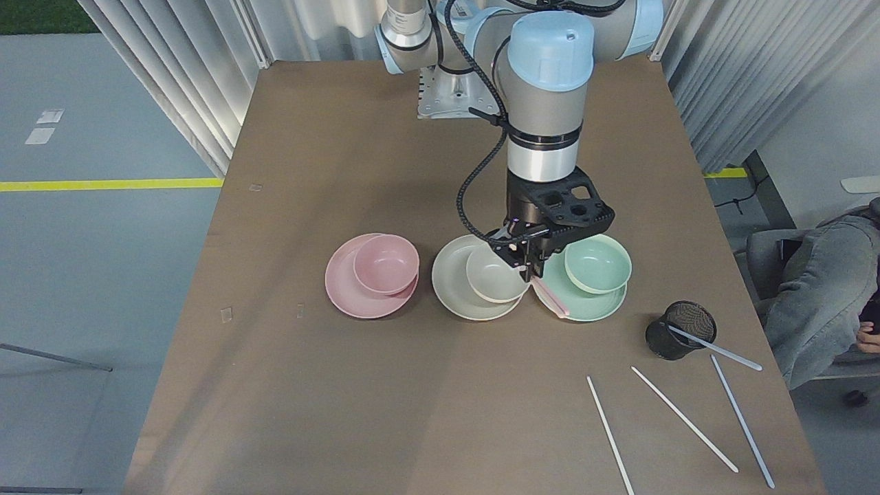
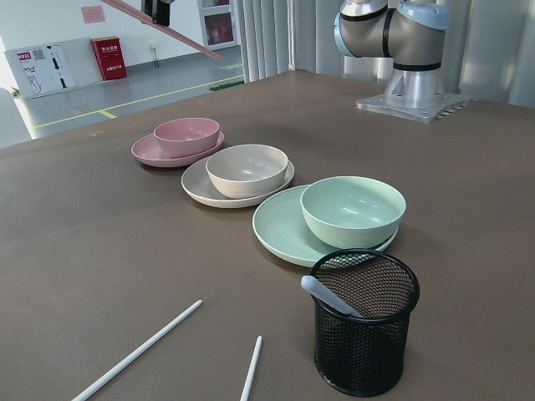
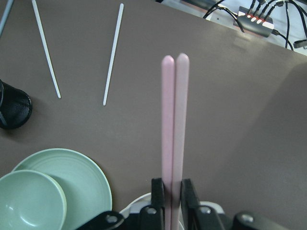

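Note:
My gripper (image 1: 528, 264) is shut on a pair of pink chopsticks (image 3: 168, 120), held side by side high over the white bowl (image 1: 487, 276) and plate, near the green plate (image 1: 594, 306). In the left view the chopsticks (image 2: 184, 38) slant at the top edge. The wrist view shows them upright between the fingers. A pink bowl (image 1: 385, 262) on a pink plate (image 1: 346, 297) stands to the left, a green bowl (image 1: 598, 264) sits on the green plate.
The black mesh holder (image 1: 676, 334) at the right has one pale blue chopstick (image 1: 734, 356) in it. Two white chopsticks (image 1: 685, 419) and another blue one (image 1: 742, 421) lie on the table's front right. The left and front middle are otherwise clear.

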